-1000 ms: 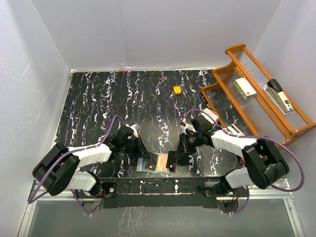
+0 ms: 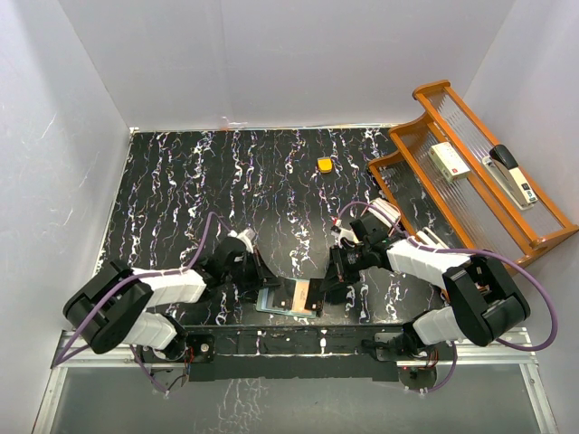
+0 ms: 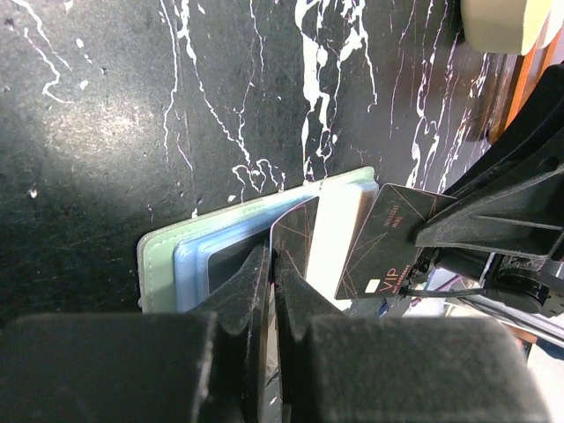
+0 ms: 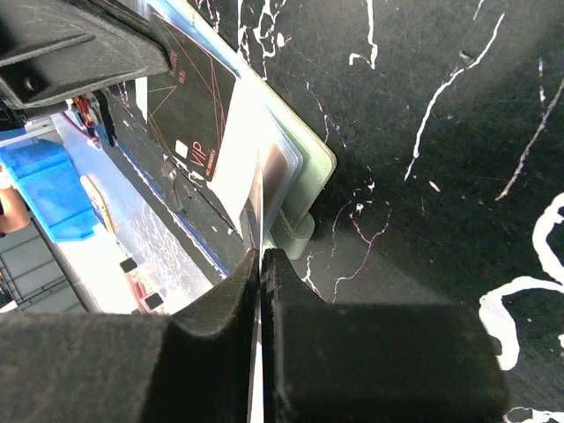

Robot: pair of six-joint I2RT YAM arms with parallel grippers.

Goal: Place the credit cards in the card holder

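Observation:
The pale blue-green card holder point(image 2: 262, 303) lies flat near the front edge of the table, between both grippers. My left gripper is shut on a thin black card point(image 3: 297, 233) with fine gold lines, lifted at an angle over the holder. This card's VIP print shows in the right wrist view, over the holder point(image 4: 307, 145). On the holder's other side, my right gripper is shut on a thin card seen edge-on; the left wrist view shows it as a second black VIP card point(image 3: 388, 233). A pale strip point(image 3: 335, 231) lies between the two cards.
A brown wooden rack point(image 2: 452, 190) with boxes and a black-handled device stands at the right. A small yellow object point(image 2: 325, 165) lies toward the back of the table. The back and left of the dark marbled table are otherwise clear.
My left gripper has shifted slightly right, and the holder and left card have moved slightly right with it. The right arm looks nearly still.

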